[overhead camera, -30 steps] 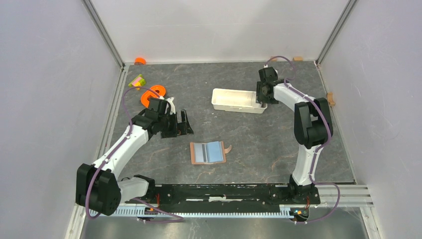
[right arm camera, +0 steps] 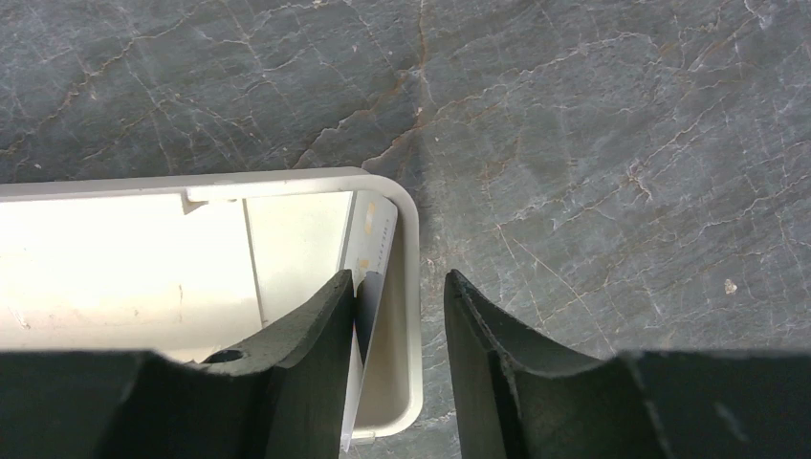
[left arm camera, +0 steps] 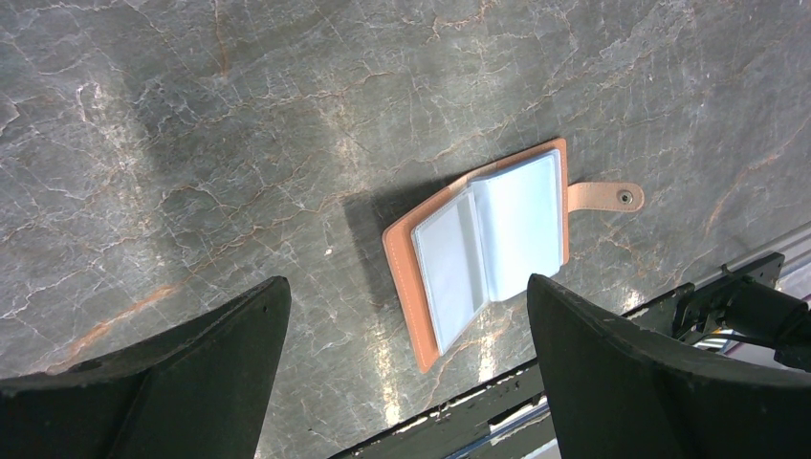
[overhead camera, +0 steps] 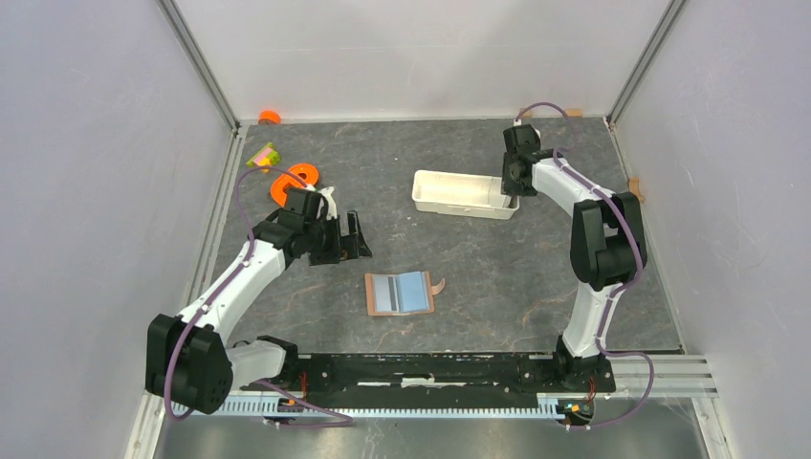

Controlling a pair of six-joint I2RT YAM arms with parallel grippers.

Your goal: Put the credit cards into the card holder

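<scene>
The open card holder [left arm camera: 521,220], tan with clear sleeves and a snap strap, lies on the table's front middle. My left gripper [overhead camera: 351,234] hangs above and left of it, open and empty. The cream box [overhead camera: 454,191] stands at the back right. A light card [right arm camera: 375,234] leans along the inside of its right end. My right gripper is over that end, part open, its left finger against the card and its right finger outside the rim.
Orange rings [overhead camera: 301,174] and a small green and pink toy [overhead camera: 264,155] lie at the back left. The table between holder and box is clear. Walls enclose the table at back and sides.
My right gripper has moved slightly right and back, and the cream box has shifted a little to the right with it. The left arm has stayed still.
</scene>
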